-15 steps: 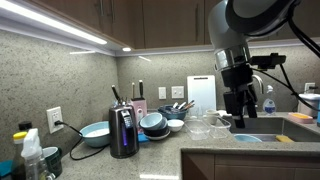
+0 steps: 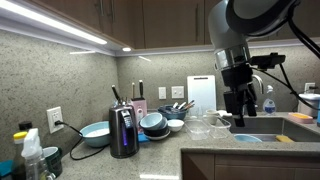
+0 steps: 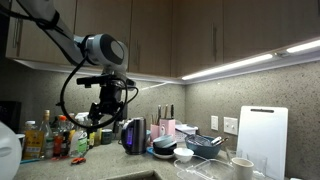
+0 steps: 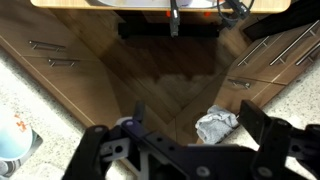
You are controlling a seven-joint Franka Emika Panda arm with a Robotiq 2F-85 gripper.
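My gripper [image 2: 240, 114] hangs in the air in front of the counter, pointing down, with its fingers open and nothing between them. Exterior view 2 has the gripper [image 3: 97, 117] high at the left, before a row of bottles. From the wrist, it looks down past the counter edge onto a dark wooden floor [image 4: 165, 75]. A crumpled whitish cloth [image 4: 215, 125] shows below, near a cabinet front and to the right of middle. Part of a pale blue bowl [image 4: 12, 137] enters that view at the left.
A black and silver appliance [image 2: 123, 132], light blue bowls [image 2: 153, 122] and clear containers [image 2: 198, 126] stand along the back of the counter [image 2: 150, 162]. Several bottles [image 3: 46, 132] line the far left. The sink [image 2: 270, 126] lies behind the gripper; the front counter is bare.
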